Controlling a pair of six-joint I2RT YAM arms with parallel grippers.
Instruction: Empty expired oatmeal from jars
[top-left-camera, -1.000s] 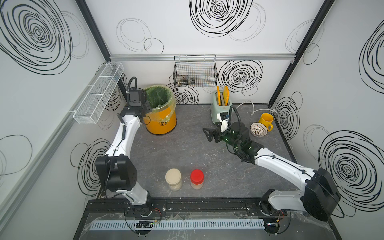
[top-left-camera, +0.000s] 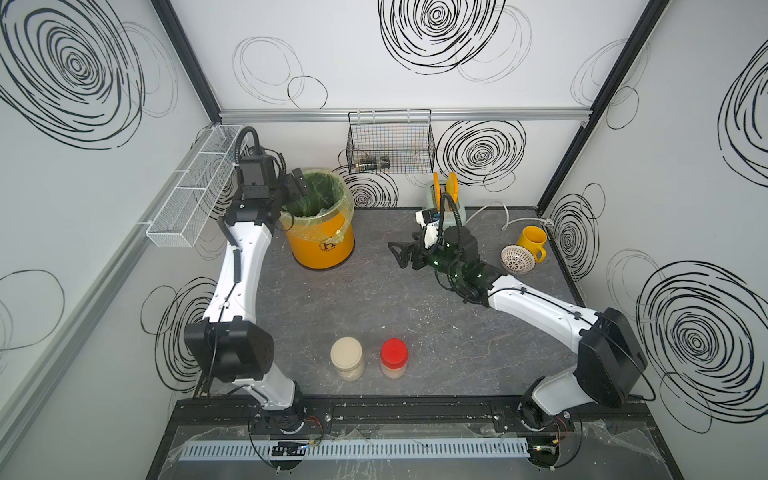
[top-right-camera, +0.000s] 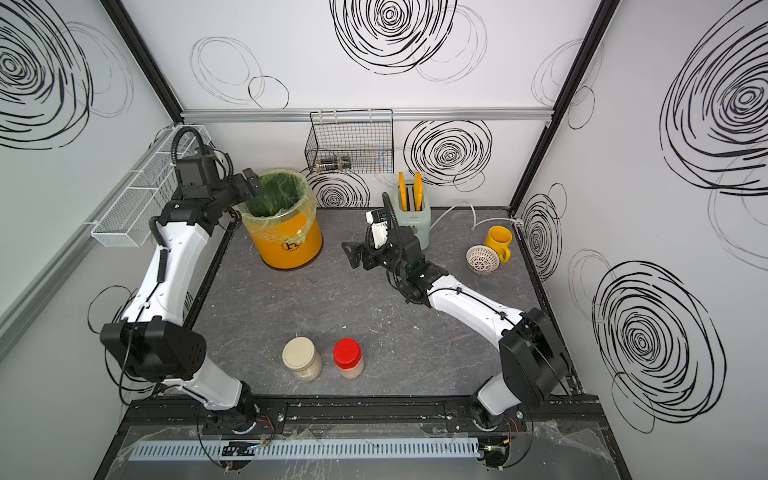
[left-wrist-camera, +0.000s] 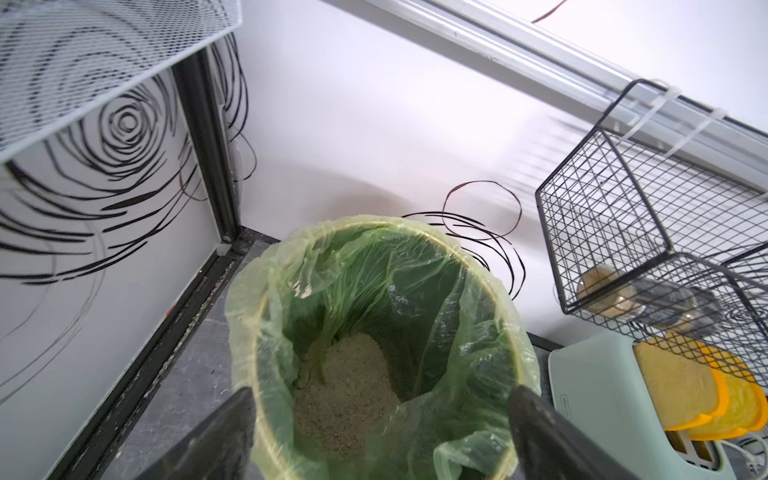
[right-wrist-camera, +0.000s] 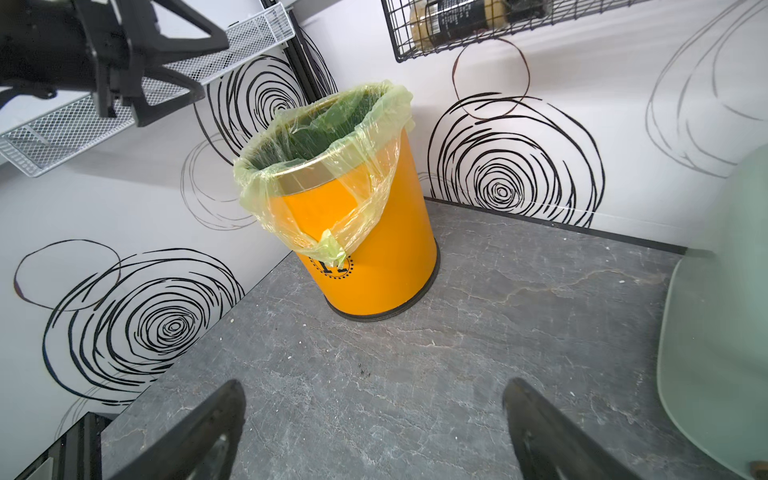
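Observation:
Two jars stand upright near the table's front edge: one with a cream lid (top-left-camera: 347, 353), the other with a red lid (top-left-camera: 394, 353). Both lids sit on their jars, and pale contents show below them. At the back left is the orange bin (top-right-camera: 289, 240) with a green liner (right-wrist-camera: 352, 200). Inside it lies a heap of pale, crumbly oatmeal (left-wrist-camera: 344, 392). Above the bin's left side my left gripper is open and empty. My right gripper also stands open over the middle of the table, empty, left of the toaster.
A green toaster (top-right-camera: 411, 216) with orange-edged slices stands at the back. A yellow mug (top-left-camera: 532, 239) and a woven bowl (top-left-camera: 517, 259) are at the right. Wire baskets hang at the back (top-left-camera: 390, 148) and left (top-left-camera: 188, 200). The table's middle is bare.
My left arm has risen and shifted left and back beside the bin. My right gripper has moved left and further back. Both jars are unmoved.

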